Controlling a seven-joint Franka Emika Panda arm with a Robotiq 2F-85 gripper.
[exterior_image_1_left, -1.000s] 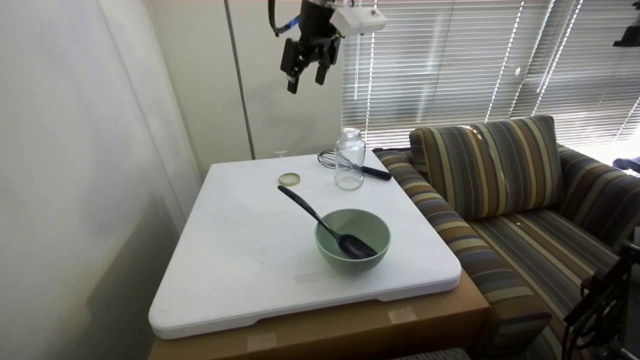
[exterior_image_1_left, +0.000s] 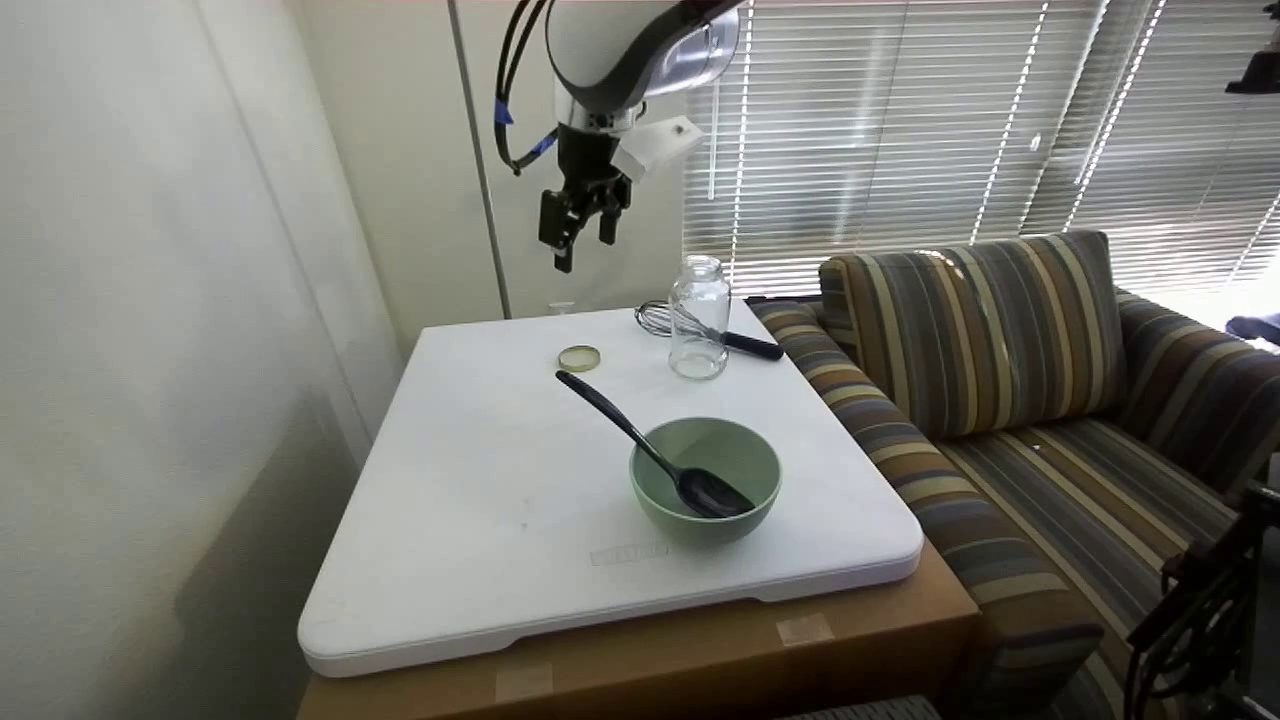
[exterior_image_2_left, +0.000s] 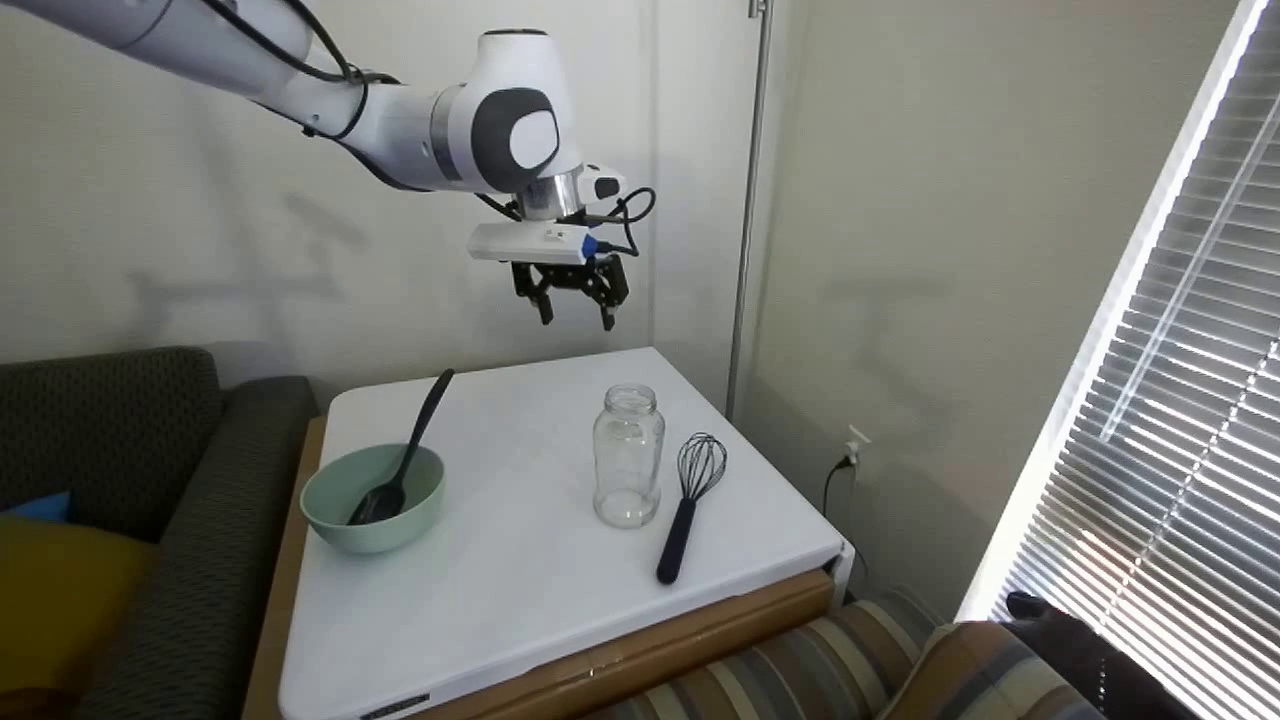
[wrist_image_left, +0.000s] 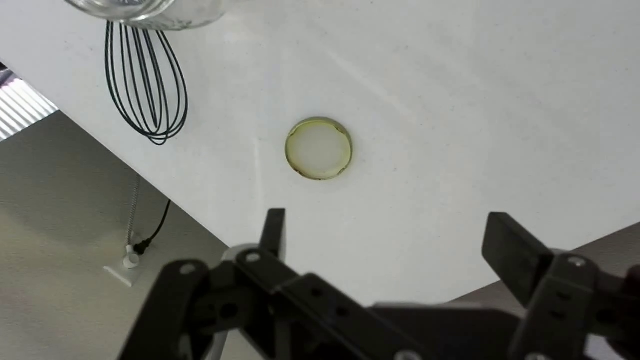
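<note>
My gripper (exterior_image_1_left: 585, 246) hangs in the air above the far end of the white table, open, its two dark fingers wide apart with nothing between them. Below it, a round gold-rimmed lid (wrist_image_left: 318, 149) lies flat with its hollow side up, seen in the wrist view ahead of the fingertips. An uncapped clear glass jar (exterior_image_2_left: 627, 462) stands upright. Beside the jar lies a whisk (exterior_image_2_left: 684, 518) with a black handle. A green bowl (exterior_image_1_left: 708, 528) holds a black spoon (exterior_image_1_left: 710, 493), whose handle leans out over the rim.
The white table top (exterior_image_1_left: 456, 516) is bare across its left part in exterior view 1. A striped armchair (exterior_image_1_left: 1032, 516) adjoins its right side. Walls and a window with blinds (exterior_image_1_left: 864, 132) stand behind.
My gripper has come down toward the table and shifted a little to the left in exterior view 1, staying open. The objects on the table have not moved.
</note>
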